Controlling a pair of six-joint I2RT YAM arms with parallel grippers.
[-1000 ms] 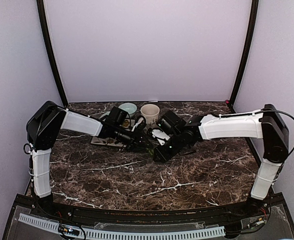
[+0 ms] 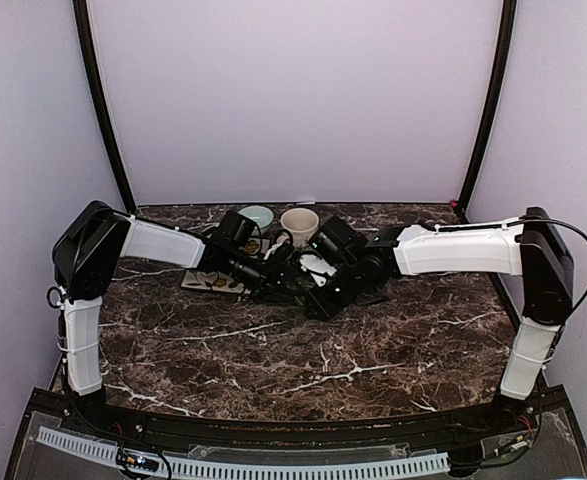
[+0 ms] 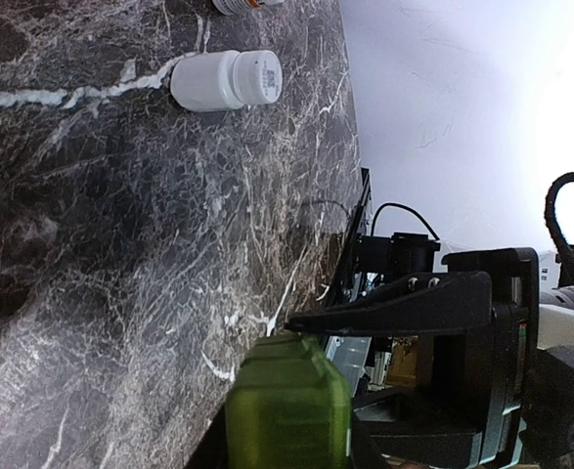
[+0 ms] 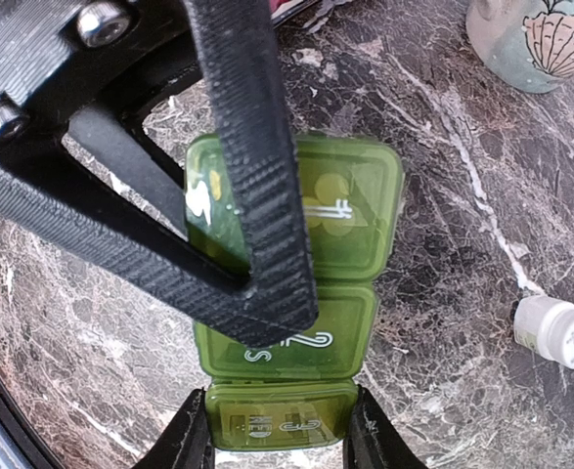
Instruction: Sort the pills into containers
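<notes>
A green translucent pill organizer (image 4: 326,234), with several lidded compartments and pale pills showing in the top one, is held up between my grippers at the table's centre. My left gripper (image 2: 279,276) is shut on it. In the right wrist view the left gripper's black finger lies across the organizer. My right gripper (image 2: 316,298) is at the organizer's end compartment, its fingertips at both sides; whether it grips is unclear. In the left wrist view the organizer (image 3: 287,410) fills the bottom centre, hiding much of the fingers.
White pill bottles (image 3: 208,80) (image 4: 551,327) lie or stand on the marble table (image 2: 313,370). Behind the arms are a cream cup (image 2: 299,222), a pale bowl (image 2: 256,214) and a board (image 2: 203,282). The front of the table is clear.
My right gripper and arm have shifted very slightly up toward the back of the table. The left arm is nearly still.
</notes>
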